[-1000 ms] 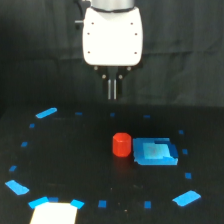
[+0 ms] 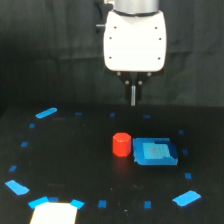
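My gripper (image 2: 131, 102) hangs in the air in the upper middle of the camera view, above and behind the objects on the table. Its thin fingers point straight down and sit close together; their gap is too small to judge. No object shows at their tips. A red block (image 2: 122, 145) with rounded or angled corners rests on the dark table. Just to its right lies a shallow blue tray (image 2: 140, 158), with a lighter blue patch (image 2: 157, 152) inside it.
A white object (image 2: 53, 213) is cut off by the bottom edge at the left. Blue tape pieces (image 2: 186, 198) and small blue squares are scattered over the black tabletop. Around the block and tray, the table is otherwise clear.
The gripper has moved to the right and slightly lower in the view. The red block and the blue tray have stayed where they were.
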